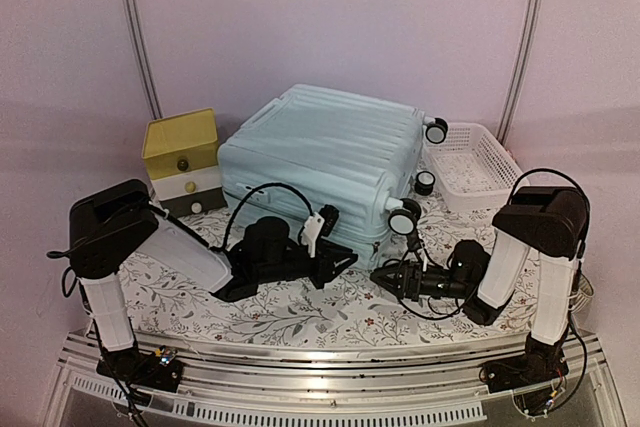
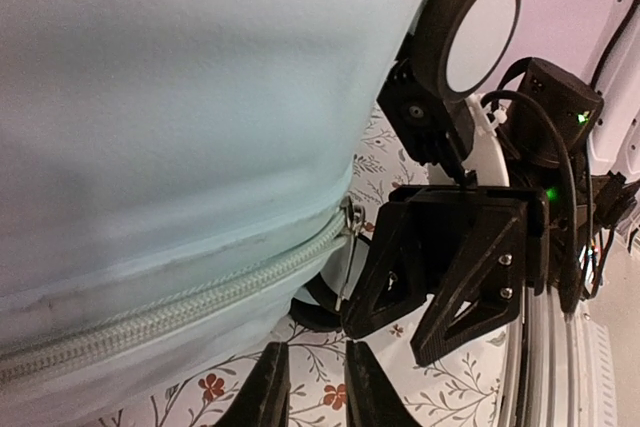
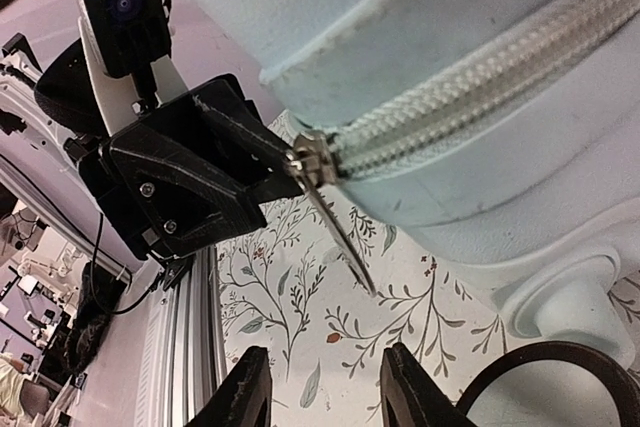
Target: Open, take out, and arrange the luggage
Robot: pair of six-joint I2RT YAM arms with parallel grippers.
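Observation:
A pale blue suitcase lies flat at the centre of the table, its zipper running along the front side toward a metal zipper pull at the right front corner. My left gripper is low at the suitcase's front, its fingertips below the zipper line. My right gripper is at the corner, near the hanging pull; its fingertips show below the pull, apart from it in the right wrist view. Whether either gripper holds anything between its fingers I cannot tell.
A white basket stands at the back right. Stacked yellow, white and dark drawers stand at the back left. Suitcase wheels stick out at the right. The front strip of the patterned table is clear.

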